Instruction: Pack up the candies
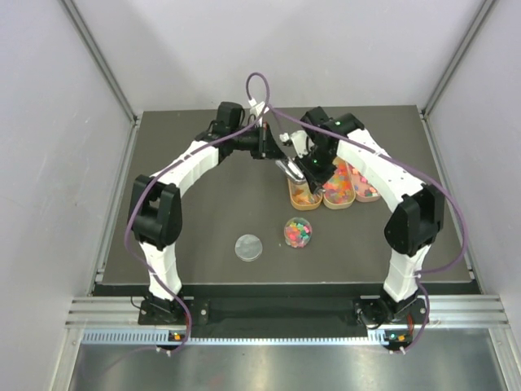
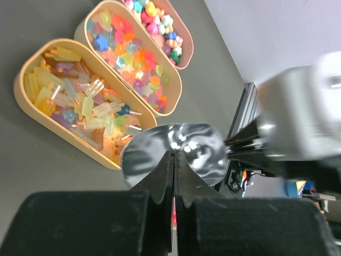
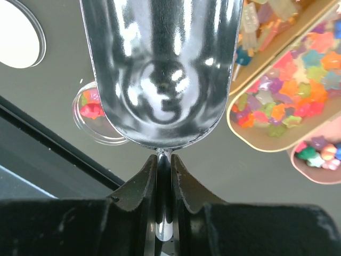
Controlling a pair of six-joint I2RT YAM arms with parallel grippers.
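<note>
My right gripper is shut on the handle of a steel scoop [image 3: 162,64], whose bowl looks empty and hangs high beside my left gripper. The left gripper is shut, nothing visible between its fingers, close behind the scoop. Below are a tan box [image 2: 85,144] of jelly candies, a box [image 2: 173,93] of star candies and a pink box [image 2: 186,40] of small mixed candies. A round clear container [image 1: 297,233] with some candies stands nearer the front edge.
A round lid [image 1: 248,248] lies left of the clear container. The table's left half [image 1: 195,228] is clear. Both arms are close together over the back middle.
</note>
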